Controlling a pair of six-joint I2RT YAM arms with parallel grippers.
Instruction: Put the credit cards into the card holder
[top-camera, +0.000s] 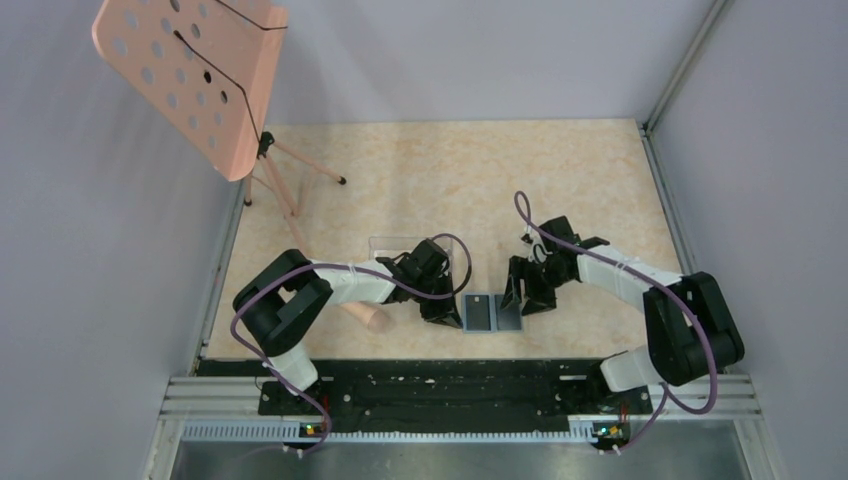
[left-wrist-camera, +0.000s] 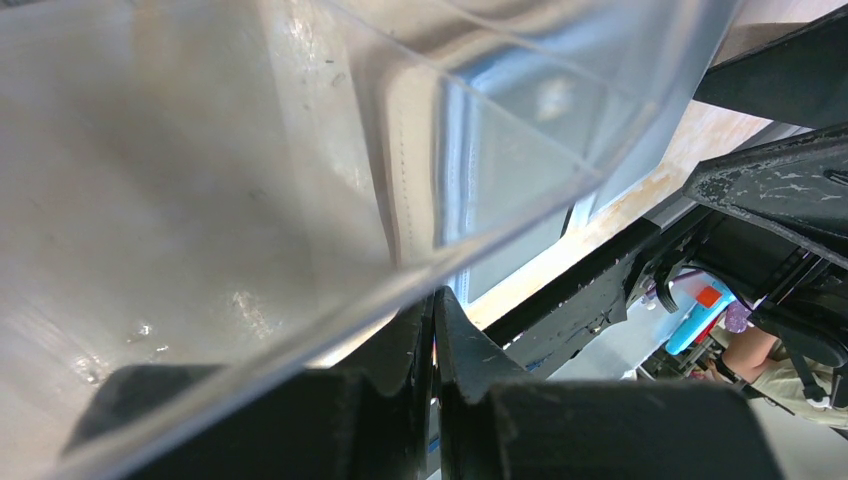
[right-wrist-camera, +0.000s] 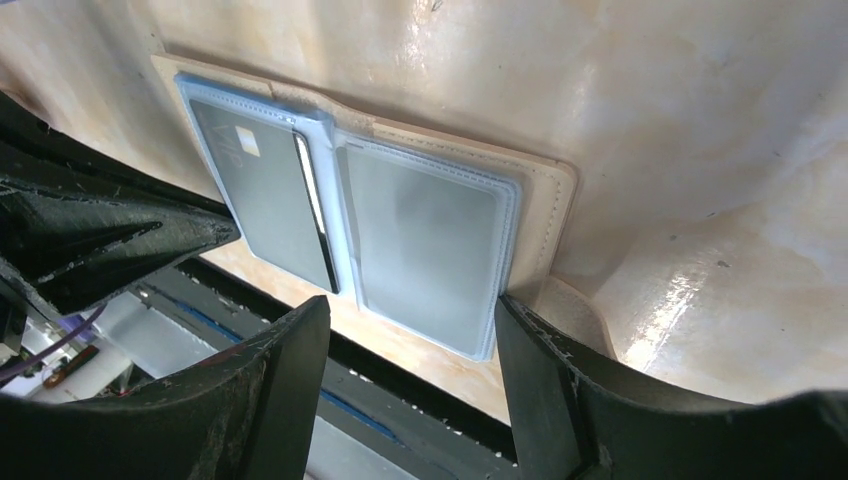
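The card holder (top-camera: 508, 317) lies unfolded on the table between my grippers, a pale pocketed thing with a tan backing. In its left half sits a dark credit card (right-wrist-camera: 262, 190) with a chip and a black edge along the fold. The right half shows a plain grey pocket (right-wrist-camera: 425, 238) with no card visible. My left gripper is shut at the holder's left edge, pinching its rim; the pinched part is mostly hidden. Over the right half stands my right gripper, open, nothing between its fingers, one fingertip close to the holder's right edge.
A clear plastic box (top-camera: 410, 240) stands just behind the left gripper and fills the near part of the left wrist view. A salmon-pink perforated stand (top-camera: 190, 90) occupies the back left. The table's back middle is bare.
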